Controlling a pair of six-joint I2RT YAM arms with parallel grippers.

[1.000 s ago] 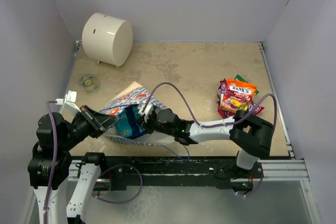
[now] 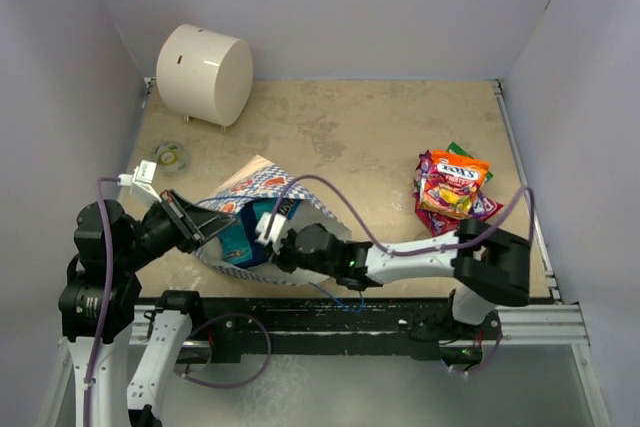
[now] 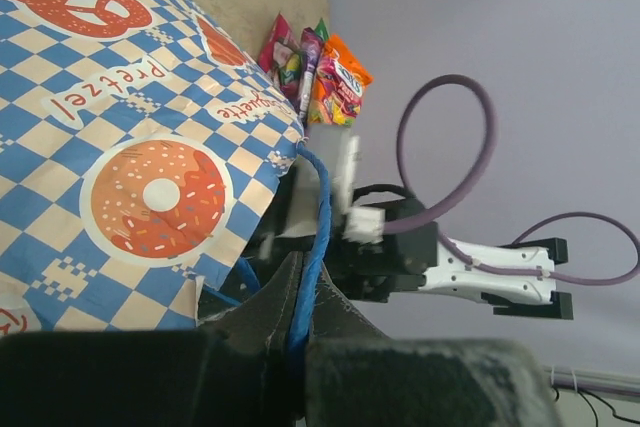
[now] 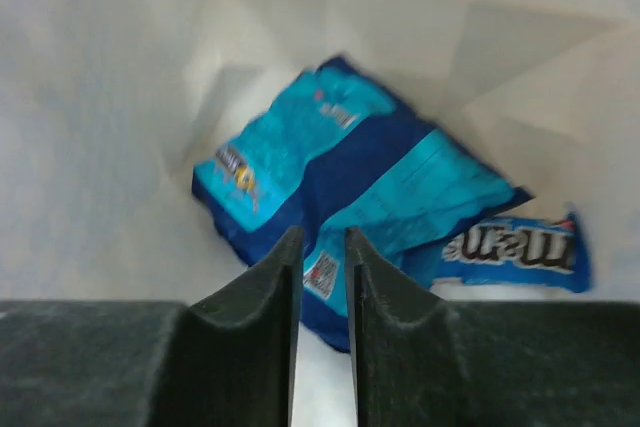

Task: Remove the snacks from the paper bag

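Note:
The paper bag (image 2: 258, 183), blue-and-white checked with pretzel and donut prints, lies on the left of the table. Its blue cord handle (image 3: 318, 227) runs between the fingers of my left gripper, which is shut on it. Inside the bag, a teal and dark blue snack pack (image 4: 290, 182) rests against the pale paper, with a second blue pack (image 4: 515, 252) at its right. My right gripper is in the bag's mouth, its fingertips a little apart over the first pack, with no grip on it showing.
Colourful snack bags (image 2: 450, 187) are piled at the table's right. A white cylinder (image 2: 205, 75) stands at the back left, near a small clear round item (image 2: 170, 156). Bare table (image 2: 350, 132) spreads across the middle and back.
My right arm has moved slightly to the front. The left arm has barely shifted.

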